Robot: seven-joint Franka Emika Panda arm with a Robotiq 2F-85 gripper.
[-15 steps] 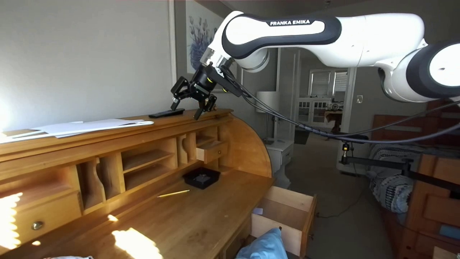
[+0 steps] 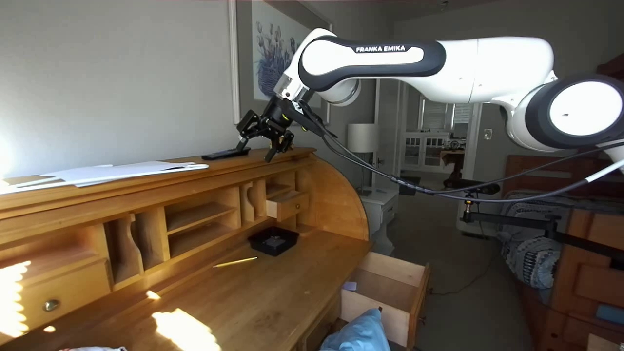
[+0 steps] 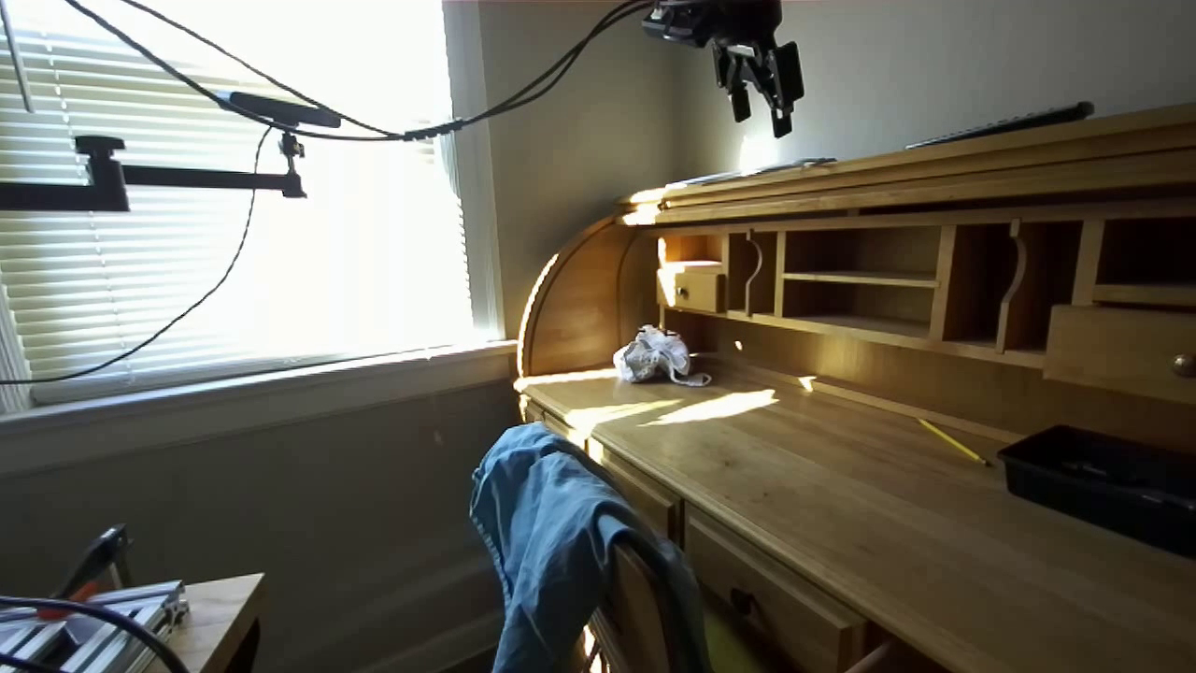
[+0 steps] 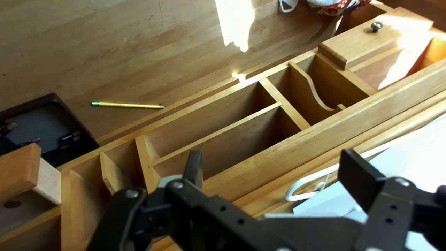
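My gripper (image 2: 256, 151) is tilted downward over the top of the wooden roll-top desk (image 2: 304, 275). Its two fingers (image 4: 193, 169) stand wide apart in the wrist view, with nothing held between them. A yellow pencil (image 4: 127, 105) lies on the desktop beside a black tray (image 3: 1099, 488) containing small dark items. White papers (image 2: 123, 172) and a dark, flat object (image 2: 225, 154) rest on the desk's top ledge. A small drawer (image 2: 286, 204) in the cubby row is partly pulled out.
A larger side drawer (image 2: 383, 289) stands open. Blue cloth (image 3: 561, 538) drapes over a chair at the desk's front. White patterned fabric (image 3: 656, 355) sits at the far end. Cables hang along the arm. Much of the desktop is clear.
In exterior view 1 the arm's links have shifted left, with the elbow end lower. The gripper has tilted a little, its fingers still apart. The desk items have not moved.
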